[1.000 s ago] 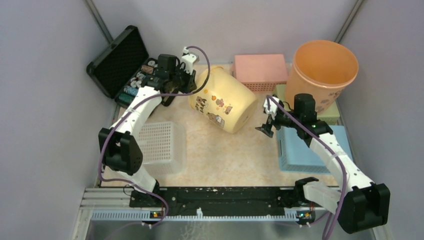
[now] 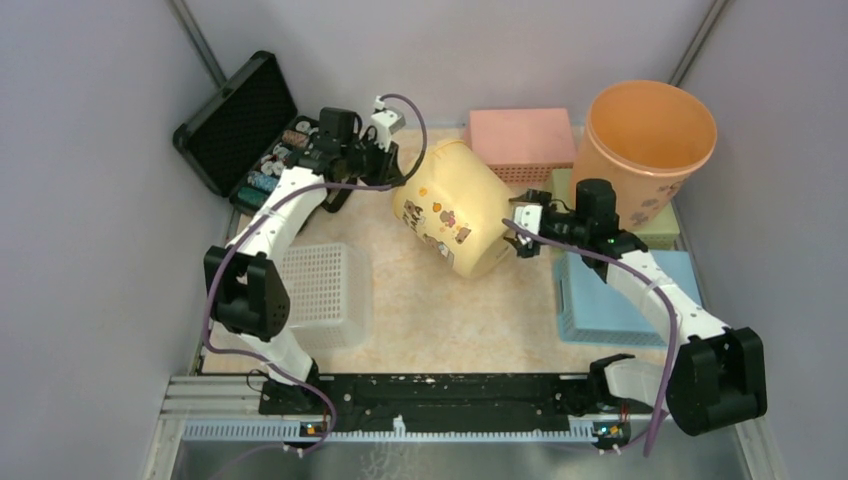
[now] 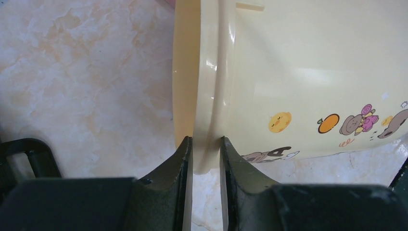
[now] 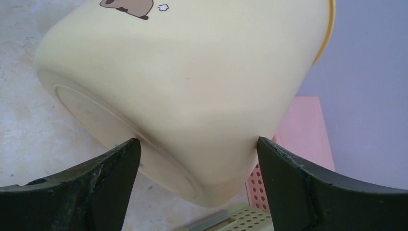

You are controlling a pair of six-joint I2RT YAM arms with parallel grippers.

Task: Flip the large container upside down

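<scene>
The large cream-yellow container (image 2: pixel 455 205) is tipped on its side, mouth toward the upper left, base toward the lower right. In the left wrist view, my left gripper is shut on the container's thick rim (image 3: pixel 210 101), a finger on either side. My right gripper (image 2: pixel 520 225) is at the base end. Its fingers stand wide apart in the right wrist view, on either side of the container's lower corner (image 4: pixel 211 159), and it is open. Whether either right finger touches the wall, I cannot tell. The container's inside is mostly hidden.
A tall orange container (image 2: pixel 650 140) stands at the back right, near a blue basket (image 2: pixel 630 300). Behind the yellow container sits a pink basket (image 2: pixel 520 140). A white basket (image 2: pixel 320 290) and an open black case (image 2: pixel 240 125) are at left. The front middle is clear.
My right gripper has moved left, turned, and come up to the container's base. The left gripper and the rim it holds have shifted slightly right, and the container has tilted a little with them.
</scene>
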